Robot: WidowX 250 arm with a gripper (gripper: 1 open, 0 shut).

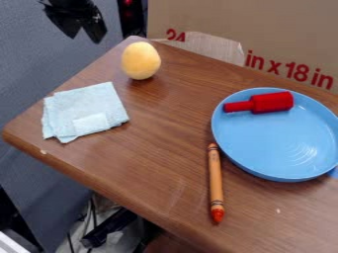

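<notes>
The black gripper (pixel 74 18) hangs at the top left, above the floor beyond the table's far left edge; whether it is open or shut is unclear. A yellow egg-shaped object (pixel 141 60) stands near that edge. A folded pale cloth (pixel 85 112) lies at the left. A red rolling-pin-like object (pixel 270 102) rests on a blue plate (pixel 275 148) at the right, with an orange crayon (pixel 215 184) beside the plate.
The wooden table (pixel 152 168) is clear in its middle and front. A large cardboard box (pixel 251 35) stands along the back. Cables and dark hardware lie below the table at the lower left.
</notes>
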